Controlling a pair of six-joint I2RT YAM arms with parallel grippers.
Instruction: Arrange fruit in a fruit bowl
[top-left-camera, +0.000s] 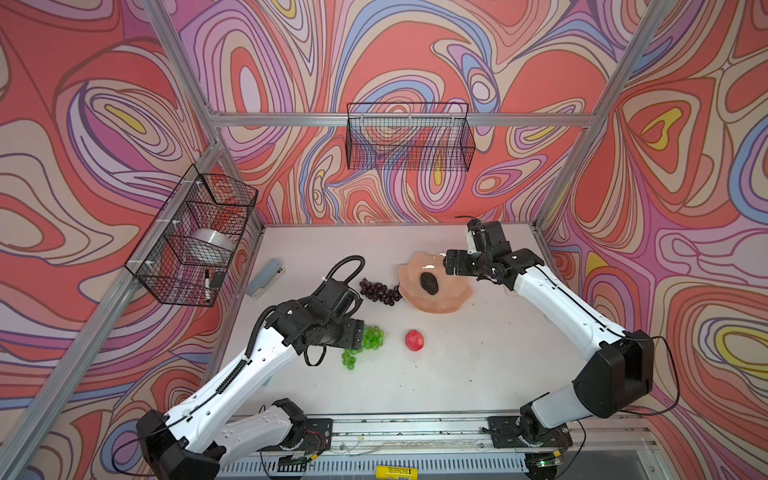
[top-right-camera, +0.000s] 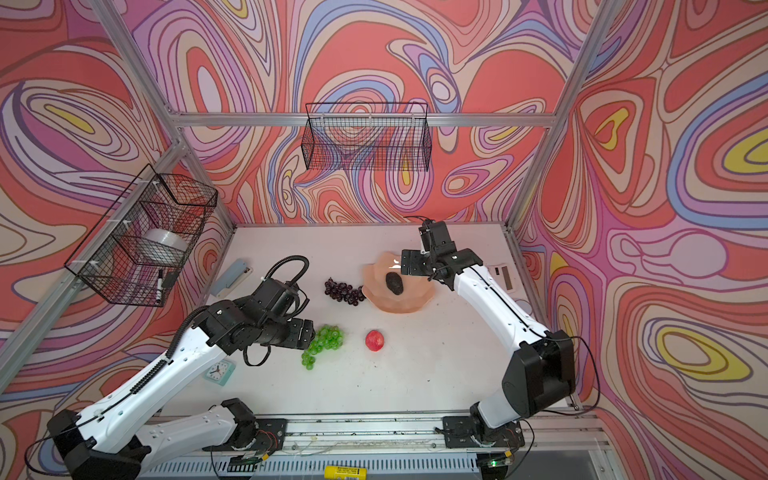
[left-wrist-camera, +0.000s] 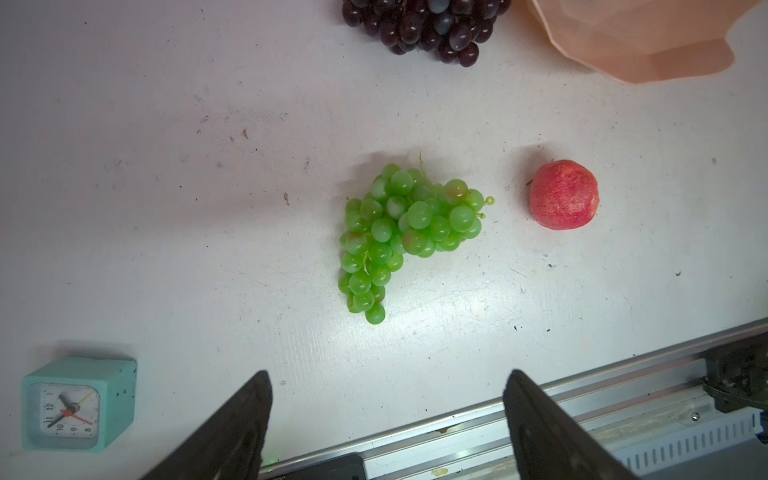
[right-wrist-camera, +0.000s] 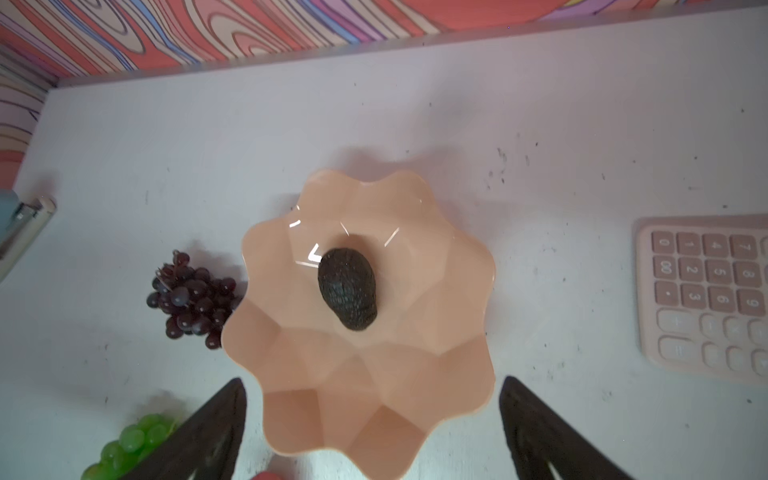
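A peach scalloped bowl (right-wrist-camera: 416, 336) holds a dark avocado (right-wrist-camera: 346, 288). Left of it lie dark grapes (right-wrist-camera: 190, 300); nearer the front are green grapes (left-wrist-camera: 400, 232) and a red apple-like fruit (left-wrist-camera: 563, 194). My left gripper (top-left-camera: 352, 334) hovers over the green grapes, open and empty, its blurred fingers far apart in the left wrist view. My right gripper (top-left-camera: 458, 264) is raised above the bowl's back right, open with nothing between its fingers.
A teal clock (left-wrist-camera: 80, 400) sits at the front left, a grey object (top-left-camera: 264, 278) at the back left, a pink calculator (right-wrist-camera: 704, 296) right of the bowl. Wire baskets hang on the frame above. The front middle and right of the table are mostly clear.
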